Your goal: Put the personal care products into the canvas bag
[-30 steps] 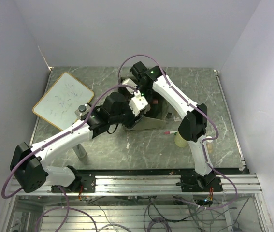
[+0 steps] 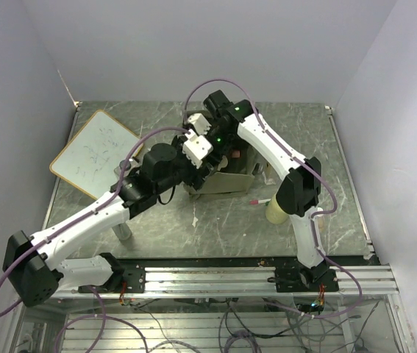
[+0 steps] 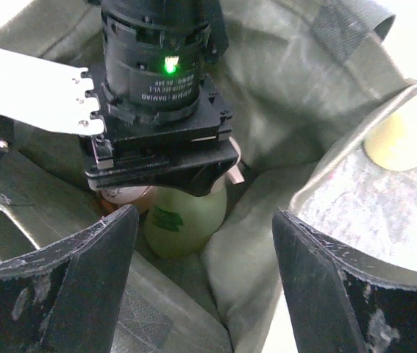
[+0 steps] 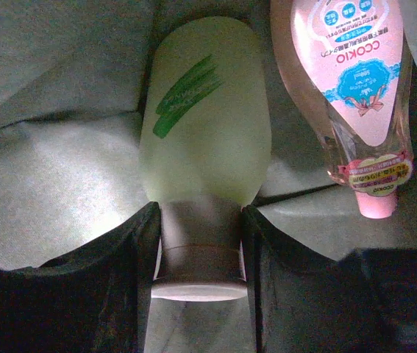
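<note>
Inside the open canvas bag (image 2: 223, 184), a pale green bottle (image 3: 182, 224) with a beige cap lies between the fingers of my right gripper. A pink-labelled bottle (image 4: 359, 88) lies beside it in the right wrist view. My left gripper stands open at the bag, with the right gripper's body above and beyond its fingers in the left wrist view.
A white board (image 2: 94, 154) lies at the left, with a silver cylinder (image 2: 122, 229) below it. A pale yellow container (image 2: 276, 212) and a red-white pen (image 2: 259, 201) are right of the bag. Front middle table is clear.
My left arm has shifted slightly left from where it was a second ago. My right arm has moved slightly toward the right.
</note>
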